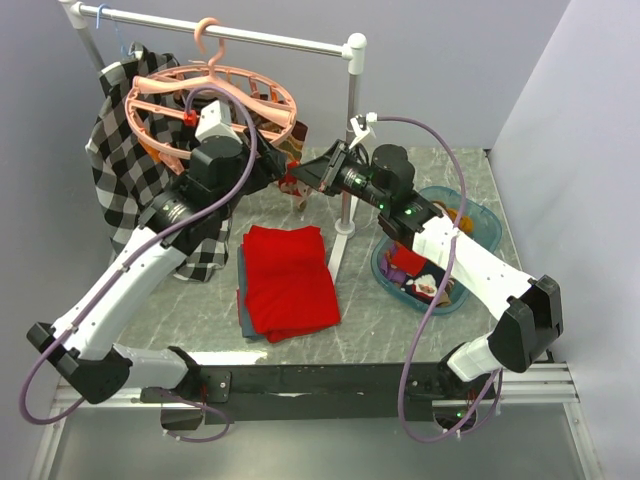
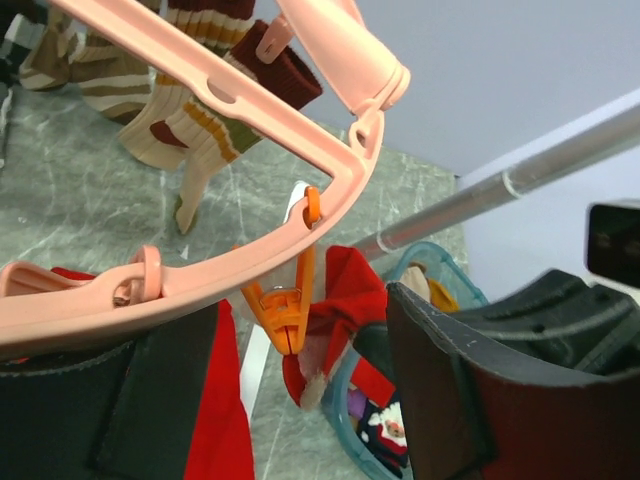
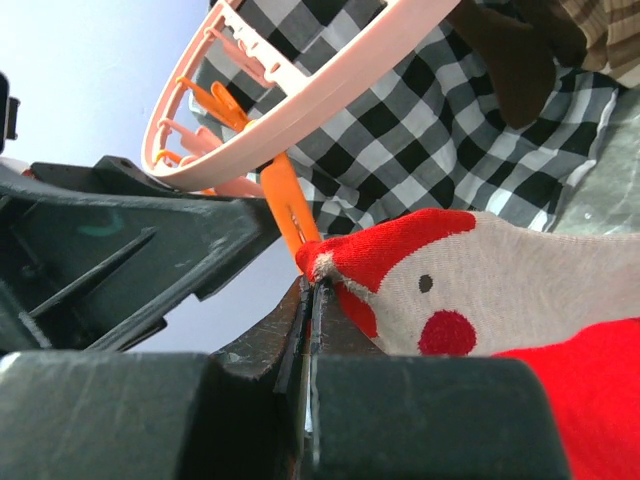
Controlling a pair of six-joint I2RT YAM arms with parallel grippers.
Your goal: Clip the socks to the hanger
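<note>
The pink round hanger [image 1: 212, 75] hangs from the rail, socks dangling below it. My left gripper is open beneath its rim, fingers either side of an orange clip [image 2: 285, 310]. My right gripper is shut at the edge of a red and cream Santa-face sock [image 3: 420, 280], just below an orange clip [image 3: 290, 205]; the clip's tip touches or nearly touches the sock. Whether the clip grips it I cannot tell.
A checked cloth [image 1: 115, 170] hangs at the left. Folded red cloth [image 1: 288, 280] lies on the floor under the hanger. A teal basket [image 1: 480, 225] of socks stands right, behind the right arm. The rail's post [image 1: 350, 100] is close by.
</note>
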